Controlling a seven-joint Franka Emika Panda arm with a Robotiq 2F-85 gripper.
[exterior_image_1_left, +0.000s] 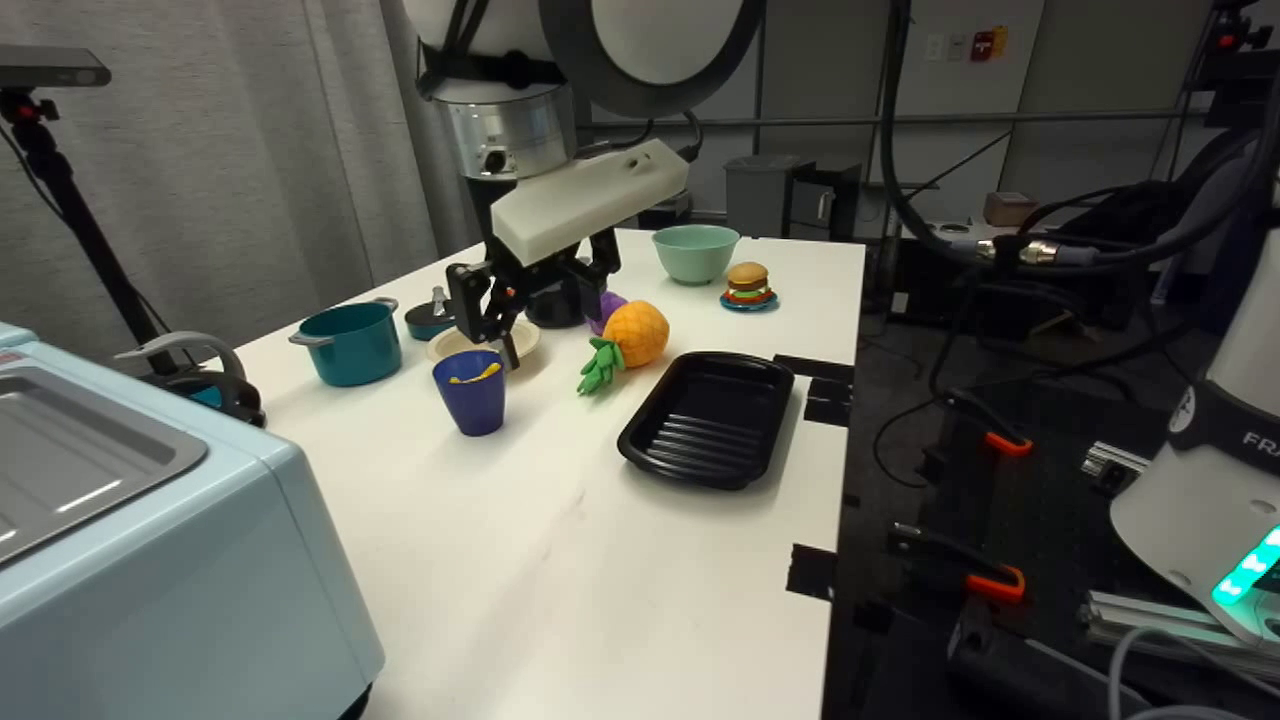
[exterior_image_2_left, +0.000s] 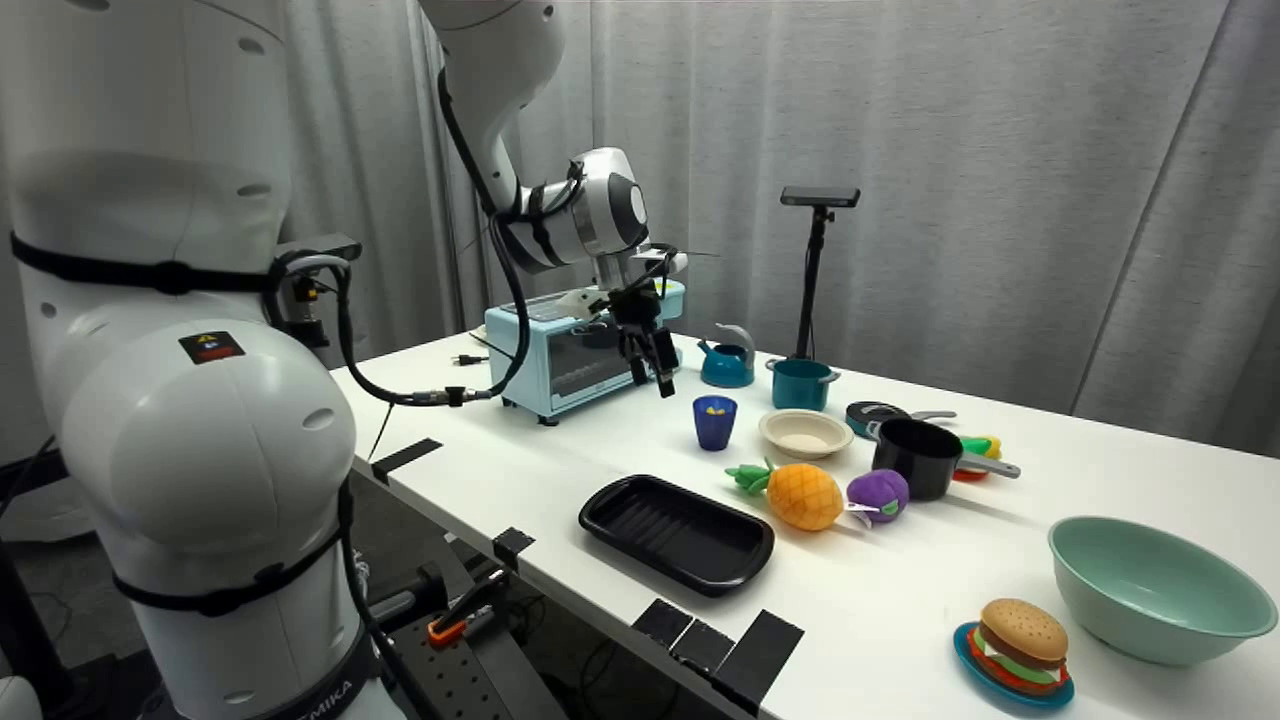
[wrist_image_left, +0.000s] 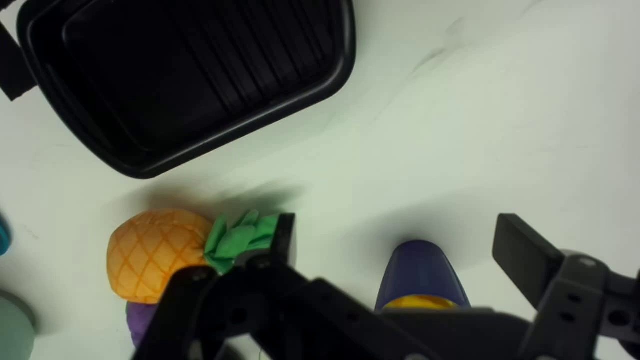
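Observation:
My gripper (exterior_image_1_left: 549, 324) hangs open above the table, nothing between its fingers. In the wrist view its two fingers (wrist_image_left: 523, 255) stand wide apart, and a blue cup (wrist_image_left: 421, 270) shows lower down between them. That cup (exterior_image_1_left: 471, 402) stands upright on the table with something yellow inside. In exterior view 2 the gripper (exterior_image_2_left: 649, 370) appears up and to the left of the cup (exterior_image_2_left: 714, 422), clear of it. A plush pineapple (wrist_image_left: 157, 252) with green leaves lies beside a black ribbed tray (wrist_image_left: 198, 78).
A cream bowl (exterior_image_2_left: 805, 433), a black saucepan (exterior_image_2_left: 918, 454) and a purple plush (exterior_image_2_left: 879, 493) cluster near the pineapple. A teal pot (exterior_image_1_left: 349, 344), light-blue toaster oven (exterior_image_1_left: 228, 552), green bowl (exterior_image_1_left: 696, 253) and toy burger (exterior_image_1_left: 749, 286) stand farther off. The front table area is bare.

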